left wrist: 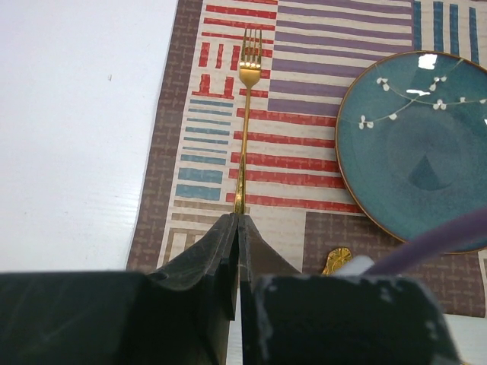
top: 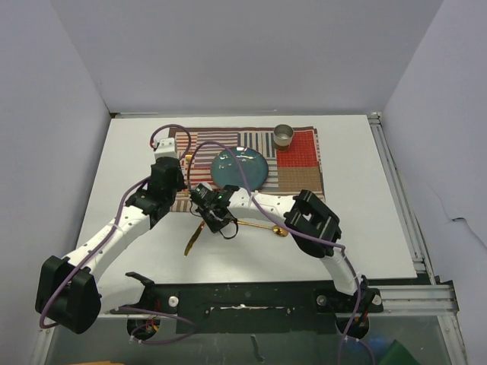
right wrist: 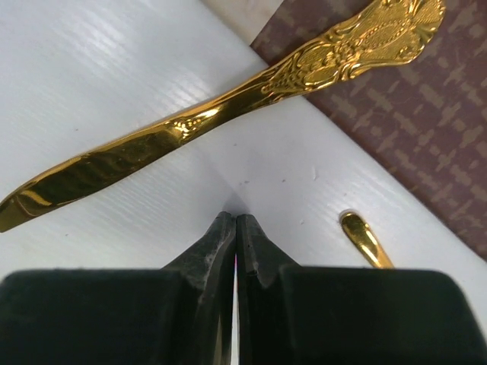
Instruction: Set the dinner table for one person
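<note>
The gold fork (left wrist: pixel 247 114) lies on the mat left of the teal plate (left wrist: pixel 411 144). My left gripper is shut at the fork's handle end; whether the handle sits between its tips I cannot tell. A gold knife (right wrist: pixel 183 125) lies slanted, its ornate handle over the mat's edge and its blade on the bare table. My right gripper is shut beside the knife, with nothing visible between its fingers. The gold spoon (top: pixel 280 230) rests below the mat, its thin handle end (right wrist: pixel 364 237) right of my right gripper.
The striped placemat (top: pixel 297 179) spreads across the back of the table. A metal cup (top: pixel 283 135) stands on it, behind and right of the plate. My right arm crosses over the mat's front edge and part of the spoon. The table's right side is clear.
</note>
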